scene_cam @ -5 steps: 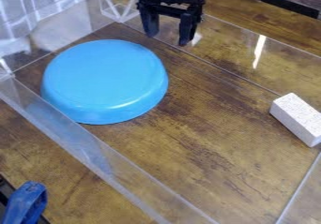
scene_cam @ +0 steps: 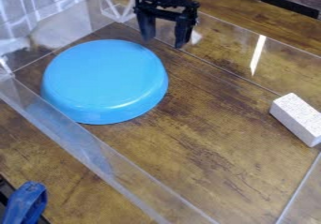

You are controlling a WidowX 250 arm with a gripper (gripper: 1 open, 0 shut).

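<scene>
My gripper [scene_cam: 164, 27] hangs at the top centre of the camera view, dark, with two fingers pointing down just above the back of the wooden floor inside a clear-walled tray; whether it is open or shut is hard to make out. A large blue rounded disc [scene_cam: 103, 81] lies at the left of the tray. A white block [scene_cam: 298, 119] lies at the right.
Clear tray walls [scene_cam: 81, 143] surround the wooden surface [scene_cam: 201, 153]. A blue object [scene_cam: 25, 205] sits outside at the lower left. The middle and lower right of the floor are clear.
My gripper has moved slightly downward in the view, toward the left. The disc and white block have not moved.
</scene>
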